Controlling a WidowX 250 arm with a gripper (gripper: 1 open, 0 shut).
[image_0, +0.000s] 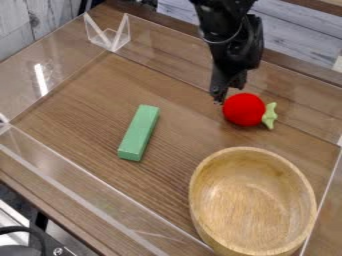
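Observation:
A black robot gripper hangs over the wooden table from the top centre, its tips just above and left of a red round object with a green top. Whether the fingers are open or shut is hard to tell. Nothing held is visible.
A green block lies left of centre. A wooden bowl sits at the lower right. A clear angular object stands at the upper left. The left and middle of the table are mostly bare.

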